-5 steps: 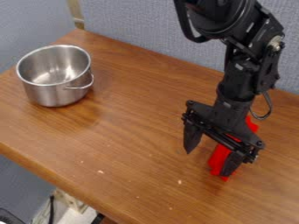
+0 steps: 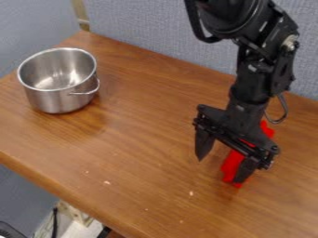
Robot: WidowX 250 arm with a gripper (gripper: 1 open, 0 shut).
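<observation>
My black gripper hangs low over the right side of the wooden table, open, its fingers around and in front of a red object. The fingers partly hide the red object, so its shape is unclear; another part of red shows behind the gripper to the right.
A steel pot with side handles stands at the back left. The middle and front of the wooden table are clear. A pale grey surface lies beyond the table's edges at the back and lower left.
</observation>
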